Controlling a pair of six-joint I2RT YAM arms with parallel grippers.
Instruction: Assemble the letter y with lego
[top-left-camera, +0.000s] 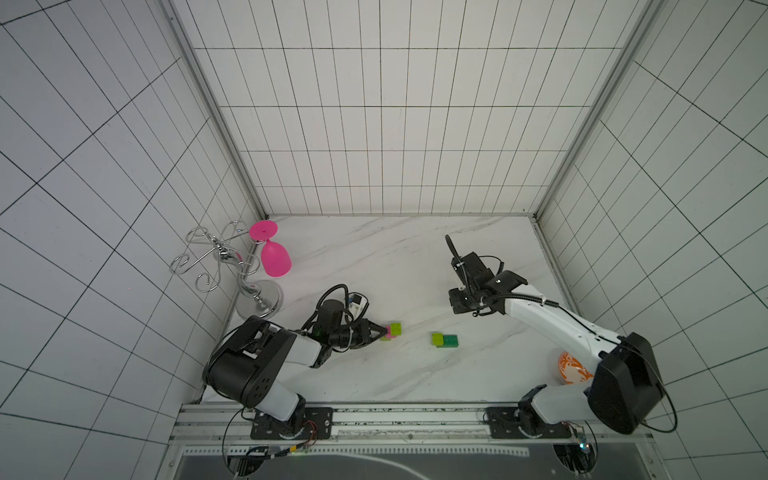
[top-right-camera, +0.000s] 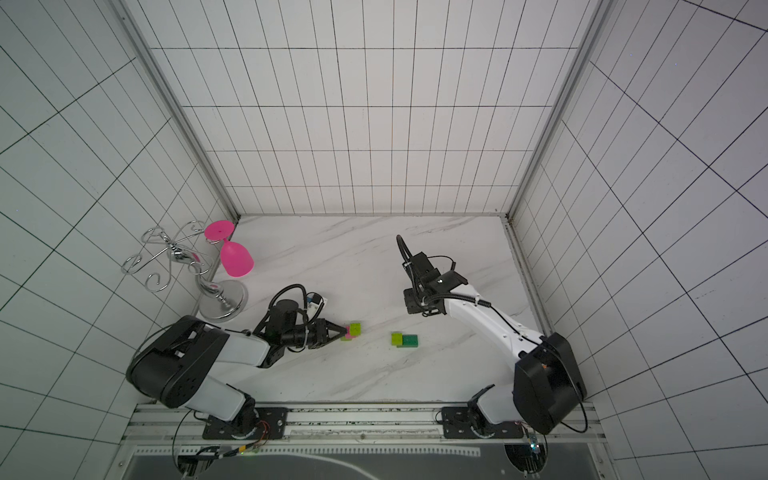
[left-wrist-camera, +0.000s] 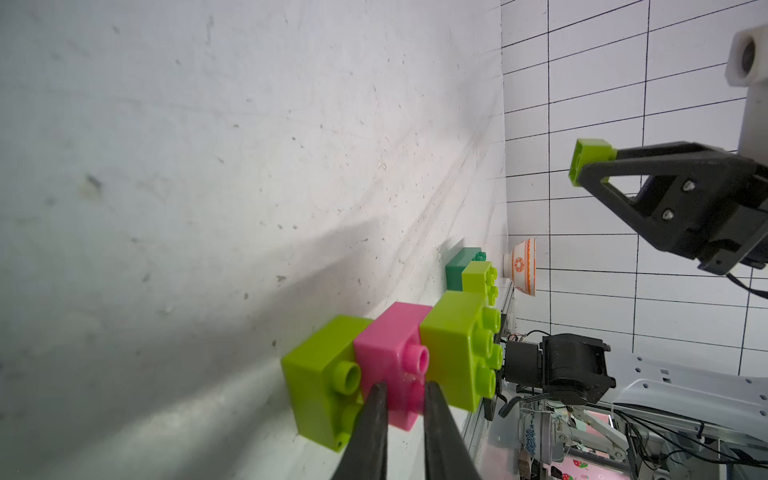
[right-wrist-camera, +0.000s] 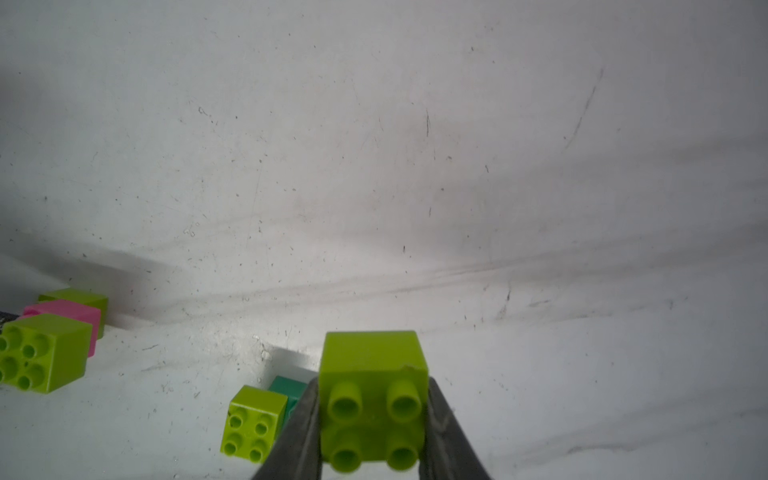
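Observation:
A joined piece of lime, pink (left-wrist-camera: 388, 340) and lime bricks (left-wrist-camera: 456, 344) lies sideways in the left wrist view, studs toward the camera. My left gripper is shut on its pink middle brick, one fingertip at each side. My right gripper is shut on a single lime brick (right-wrist-camera: 373, 352), its studs facing the camera, held clear above the table. Between the two arms, a lime brick (top-left-camera: 437, 339) joined to a dark green brick (top-left-camera: 451, 341) rests on the table.
A pink goblet (top-left-camera: 275, 257) hangs on a curly metal stand (top-left-camera: 257, 299) at the left. An orange-patterned bowl (top-left-camera: 573, 368) sits near the right arm's base. The back of the white tabletop (top-left-camera: 392, 256) is bare.

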